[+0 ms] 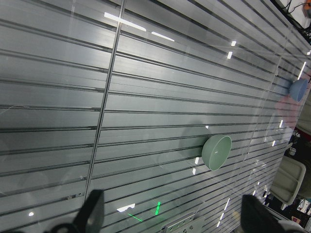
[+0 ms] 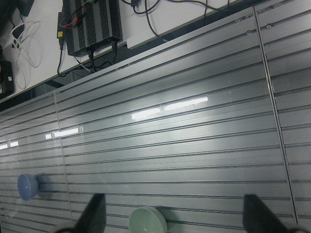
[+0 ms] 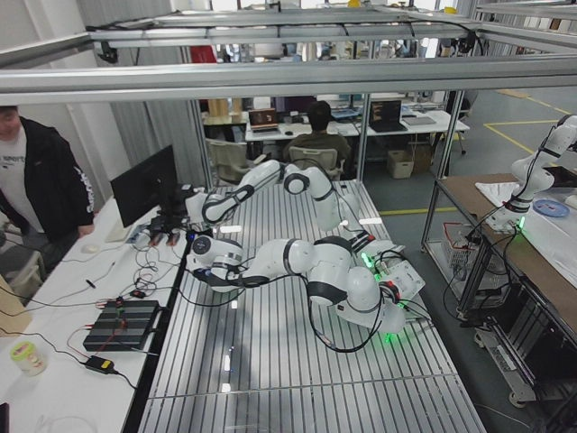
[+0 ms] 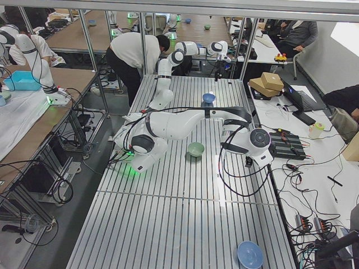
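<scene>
A green bowl [image 4: 196, 149] sits mid-table; one blue bowl [image 4: 208, 97] is farther back, another [image 4: 249, 255] near the front right in the camera right view. The left wrist view shows the green bowl [image 1: 216, 152] and a blue bowl [image 1: 298, 90] beneath my left gripper, whose dark fingertips stand wide apart, open and empty. In the right wrist view, my right gripper is also open and empty, above the table, with the green bowl [image 2: 146, 222] and a blue bowl [image 2: 27, 186] below.
The slatted metal table [image 3: 297, 397] is mostly clear. A side desk [image 4: 314, 196] with cables, electronics and a laptop runs along one edge. Both white arms reach across the table, with loose cables hanging. People stand or sit around the frame.
</scene>
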